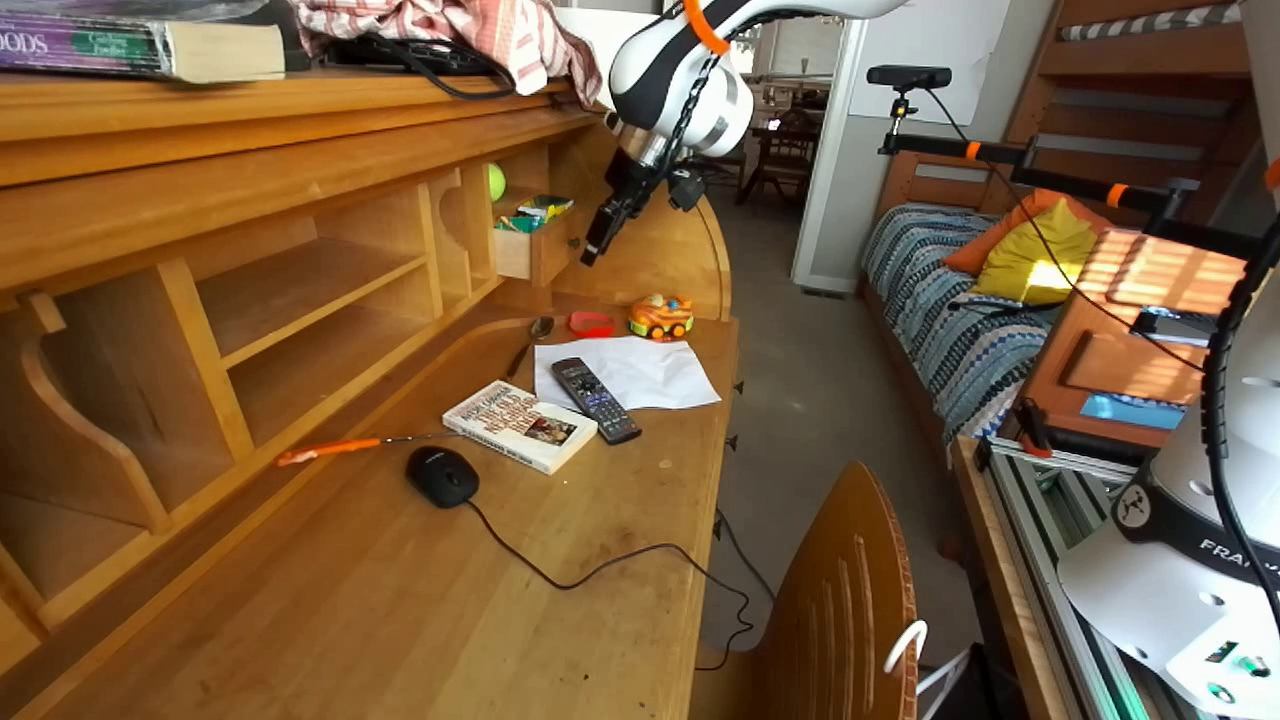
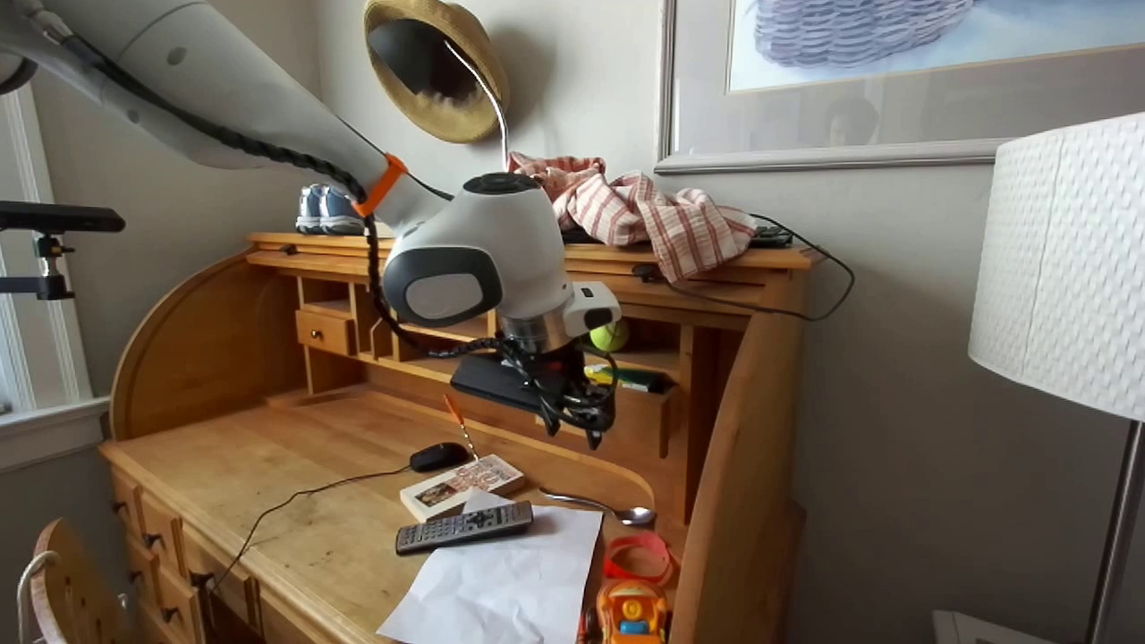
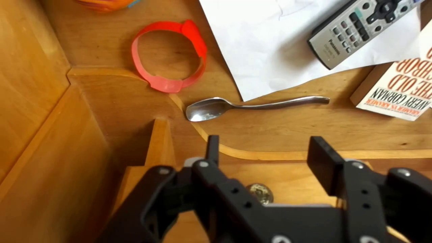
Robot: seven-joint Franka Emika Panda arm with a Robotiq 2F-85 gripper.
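Note:
My gripper hangs above the back of the desk with its fingers well apart and nothing between them. Below it, in the wrist view, a drawer front with a round metal knob (image 3: 260, 193) shows through the gap. That small drawer (image 1: 516, 254) is pulled out, with colourful packets (image 1: 534, 214) inside. On the desktop lie a metal spoon (image 3: 206, 109) and a red band (image 3: 141, 56). A grey remote (image 2: 463, 528) rests on white paper (image 2: 504, 585), touching or close to a paperback book (image 2: 462, 487).
An orange toy car (image 1: 661, 317) sits by the desk's curved side wall. A black mouse (image 1: 441, 476) and an orange-handled tool (image 1: 330, 451) lie farther along. A tennis ball (image 2: 609, 336) is in the cubby above the open drawer. The front desktop has the mouse's cable trailing across it.

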